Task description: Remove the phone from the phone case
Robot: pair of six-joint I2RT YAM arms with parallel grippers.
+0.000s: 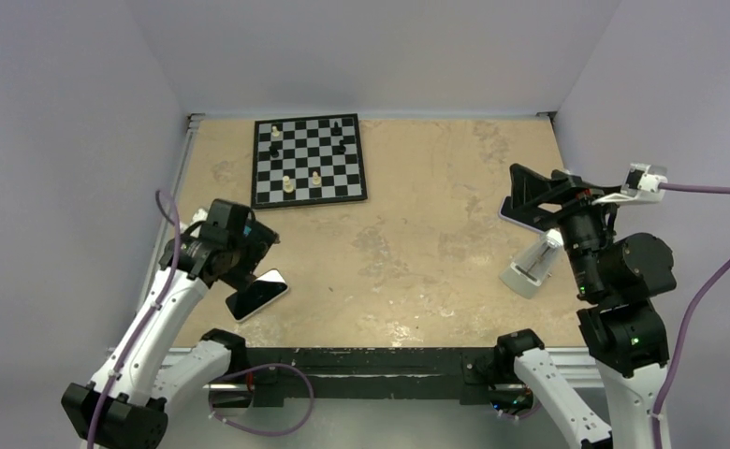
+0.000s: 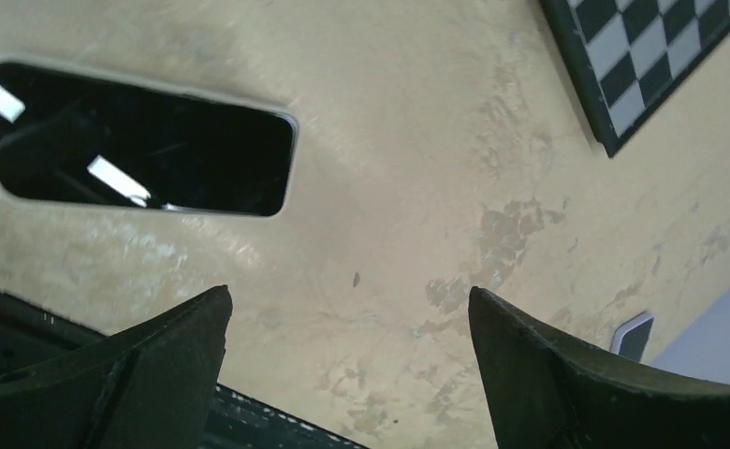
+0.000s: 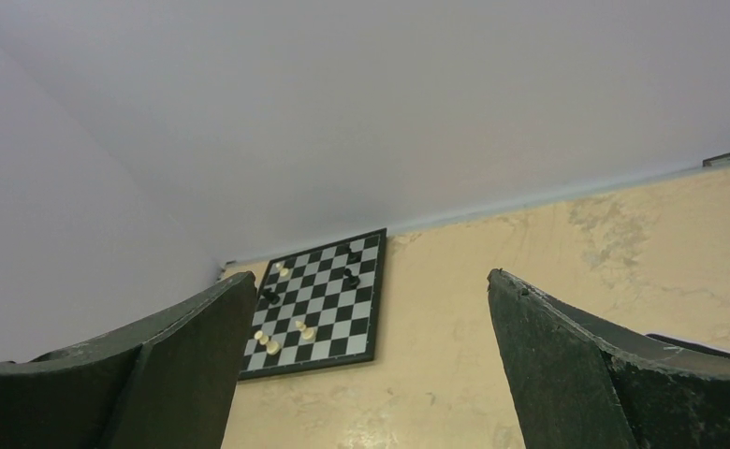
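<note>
A phone point(image 1: 260, 296) with a black screen and a pale rim lies flat on the table's front left. It is fully visible in the left wrist view, where the phone point(image 2: 146, 142) sits at upper left, outside the fingers. My left gripper is open above the table with nothing between its fingers. A second phone point(image 1: 518, 215) lies at the table's right, partly covered by my right arm in the top view. My right gripper is raised and open, also empty. Which phone wears a case, I cannot tell.
A chessboard point(image 1: 309, 201) with several pieces lies at the back left. A grey and white device point(image 1: 528, 272) stands at the right, near the second phone. The middle of the table is clear.
</note>
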